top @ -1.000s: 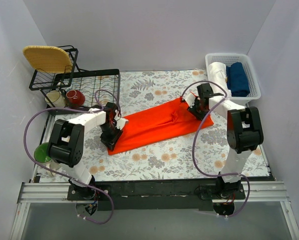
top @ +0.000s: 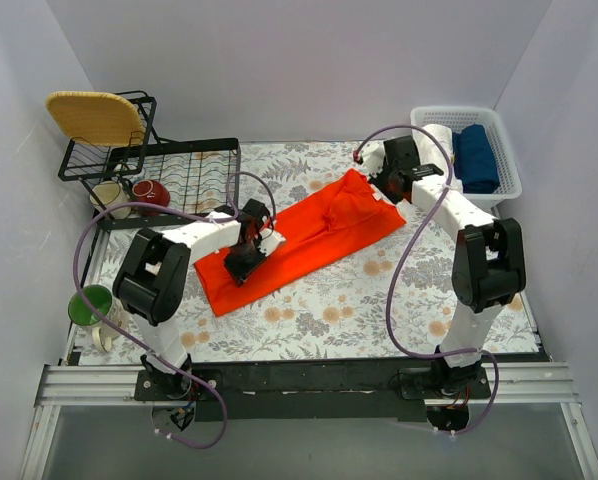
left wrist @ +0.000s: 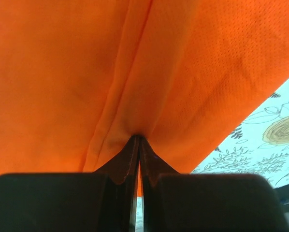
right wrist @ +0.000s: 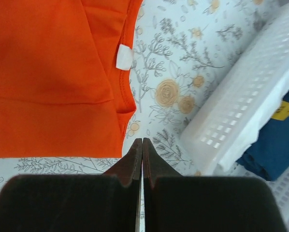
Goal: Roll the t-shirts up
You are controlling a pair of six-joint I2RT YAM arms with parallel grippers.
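Note:
An orange t-shirt (top: 299, 240), folded into a long strip, lies slantwise across the table from lower left to upper right. Over its left part my left gripper (top: 237, 280) points down; in the left wrist view its shut fingertips meet the cloth along a fold, and whether any fabric is pinched is hidden. My right gripper is shut with nothing showing between its fingers, just off the shirt's right end. Near that end a small white label (right wrist: 124, 57) shows on the cloth.
A white basket (top: 504, 150) with a rolled white cloth (top: 438, 150) and a dark blue one (top: 475, 160) stands at the back right. A dish rack (top: 194, 145) with mugs is at the back left, a green cup (top: 92, 305) at the left edge. The front right table is bare.
The shirt has turned, its right end going up and its left end moving left. My right gripper rose away from the cloth; my left one moved right along it.

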